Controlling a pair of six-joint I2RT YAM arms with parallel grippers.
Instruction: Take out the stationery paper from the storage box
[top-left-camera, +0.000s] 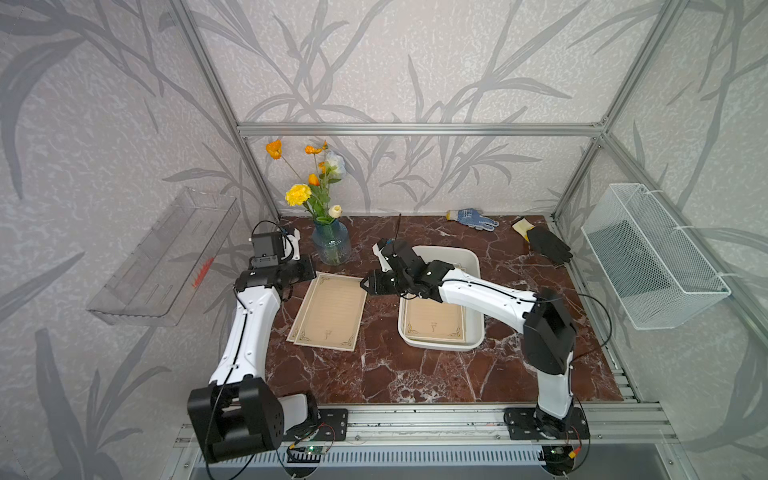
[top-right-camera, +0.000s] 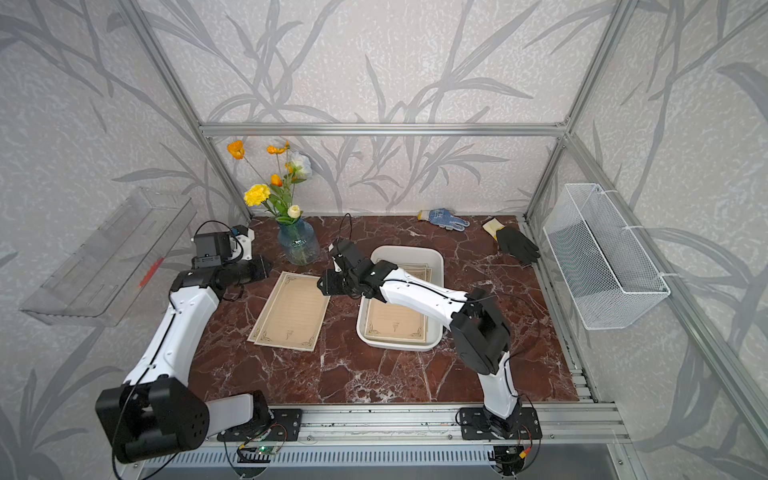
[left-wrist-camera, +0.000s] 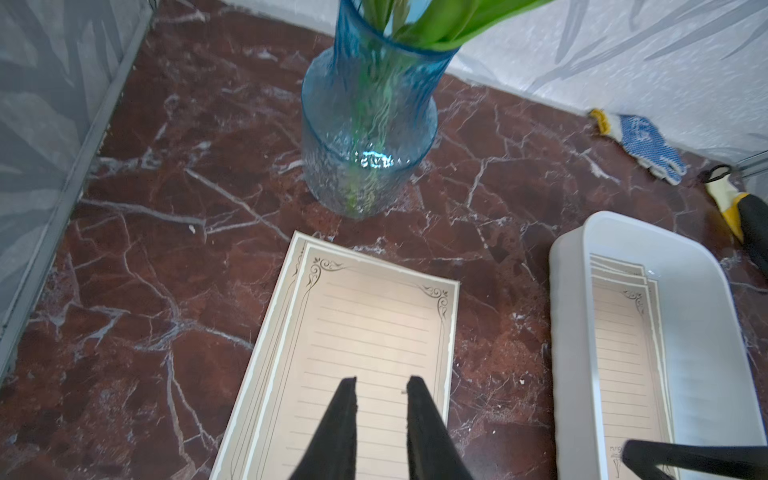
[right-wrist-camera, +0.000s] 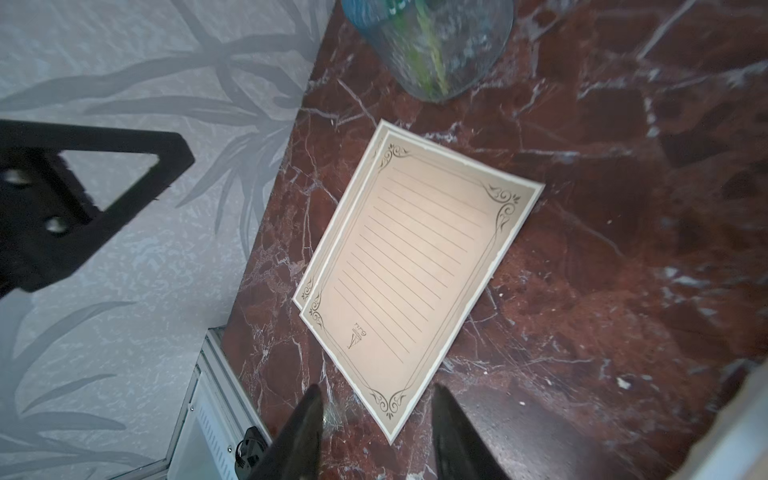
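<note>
Cream stationery paper (top-left-camera: 328, 312) lies on the marble table, at least two sheets slightly offset. More lined paper (top-left-camera: 434, 324) sits inside the white storage box (top-left-camera: 473, 336), partly covered from above by my right arm. My left gripper is part open above the sheets on the table, nothing between its fingers in the left wrist view. Open and empty, my right gripper hovers over the table between the loose sheets (right-wrist-camera: 404, 256) and the box. Both grippers look clear of the paper.
A blue glass vase (top-left-camera: 331, 242) with flowers stands just behind the loose sheets, close to my left gripper. Gloves (top-left-camera: 473, 218) lie along the back edge. A clear bin (top-left-camera: 168, 256) and a white mesh basket (top-left-camera: 656, 264) hang at the sides. The front table is free.
</note>
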